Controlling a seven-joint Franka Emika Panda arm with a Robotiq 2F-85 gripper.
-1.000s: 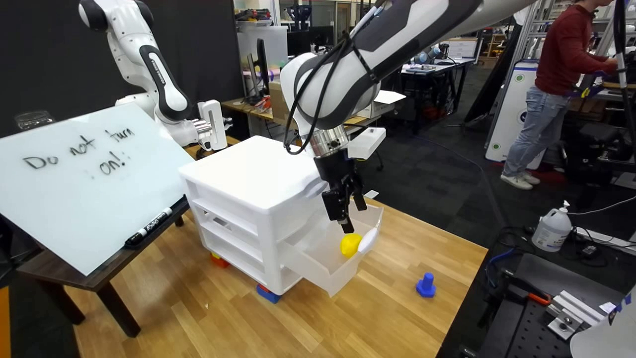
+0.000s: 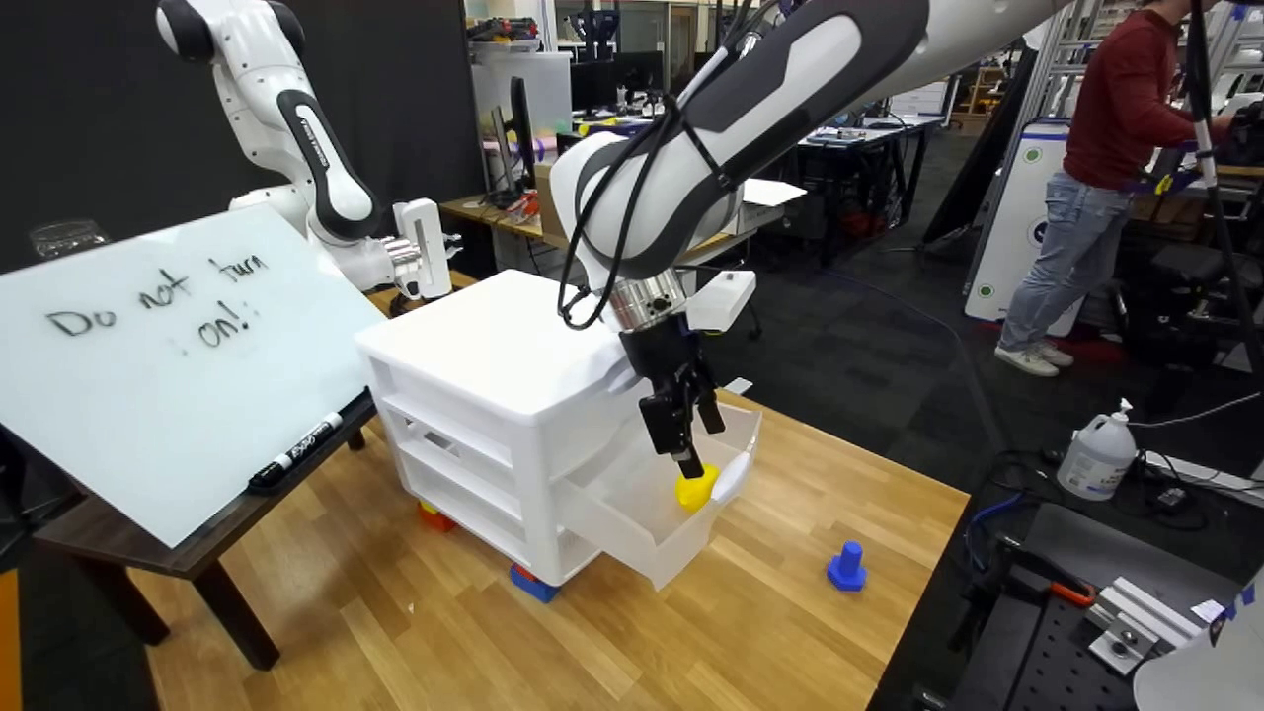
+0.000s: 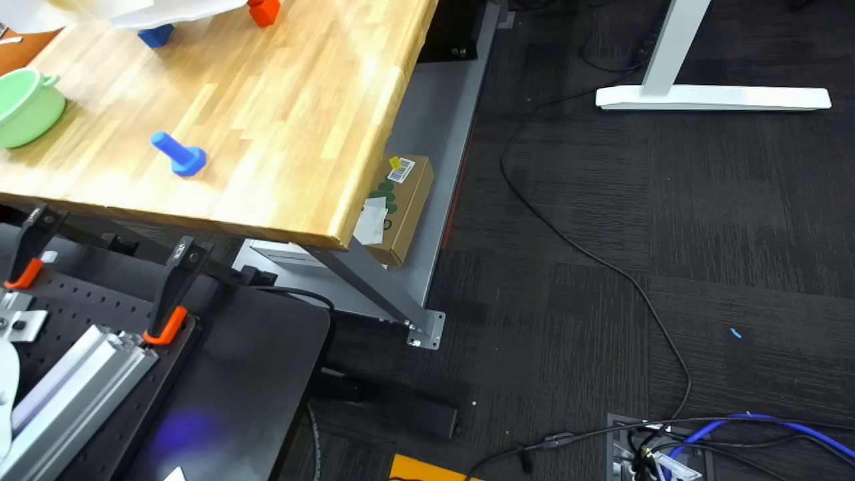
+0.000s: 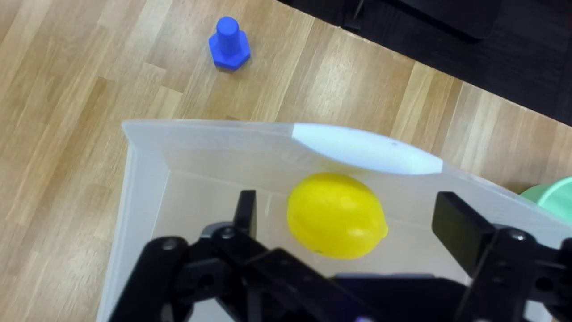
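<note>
A yellow lemon lies on the floor of the pulled-out translucent drawer, near its front wall. In the wrist view my gripper is open, one finger on each side of the lemon, with visible gaps between them and it. From outside, the gripper points down into the drawer, its fingertips close above the lemon. The drawer belongs to a white plastic cabinet on the wooden table.
A blue bolt stands on the table beyond the drawer front. In exterior view 2 a green bowl sits near the table's edge. A whiteboard leans left of the cabinet. The drawer's side walls leave plenty of space to either side of the lemon, but the front wall is right by it.
My gripper has moved slightly lower in exterior view 1, deeper into the drawer. The drawer and the bolt have stayed where they were.
</note>
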